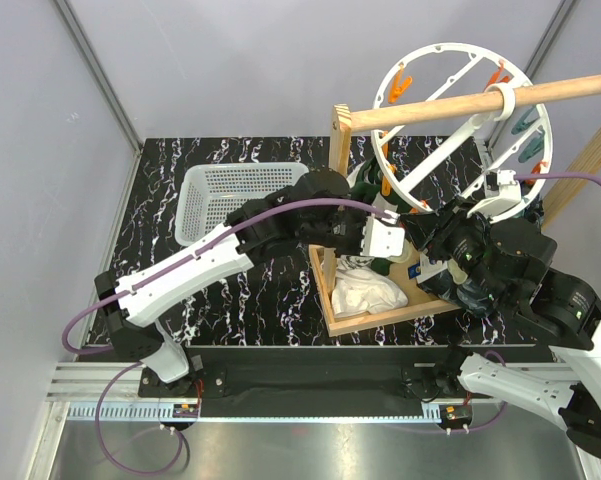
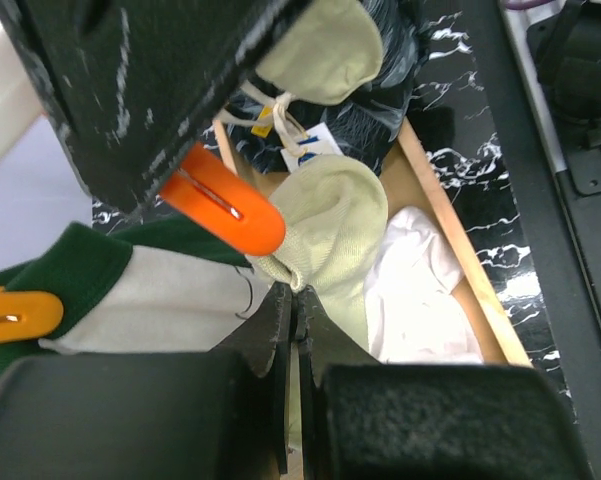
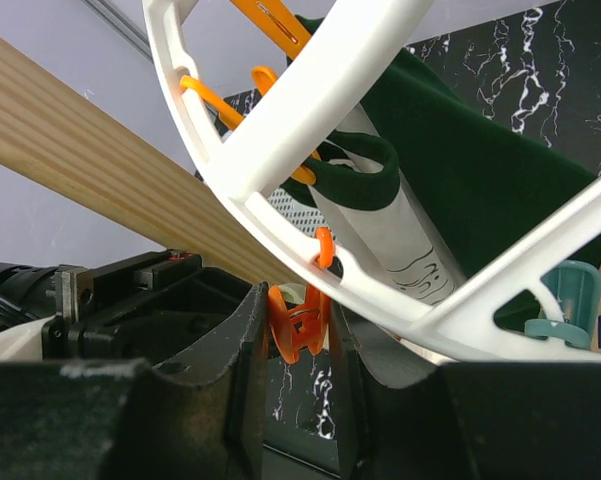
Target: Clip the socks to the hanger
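Note:
The white round hanger (image 1: 412, 185) hangs from a wooden bar, with orange and teal clips around its ring. A green-and-white sock (image 3: 400, 245) hangs from it, its green cuff at the orange clips. My right gripper is shut on an orange clip (image 3: 310, 312) at the ring's lower edge. In the left wrist view, this orange clip (image 2: 235, 205) points down just above a pale yellow sock (image 2: 330, 205). My left gripper is shut on that sock, its cloth gathered at the fingertips. From above, the left fingertips are mostly hidden beside the right gripper.
Under the hanger stands a wooden tray (image 1: 380, 320) with a white cloth (image 1: 365, 292) and another pale yellow sock (image 2: 325, 55) on dark plastic. An empty white basket (image 1: 192, 205) sits at the left. The wooden post (image 1: 339, 150) stands close to my left arm.

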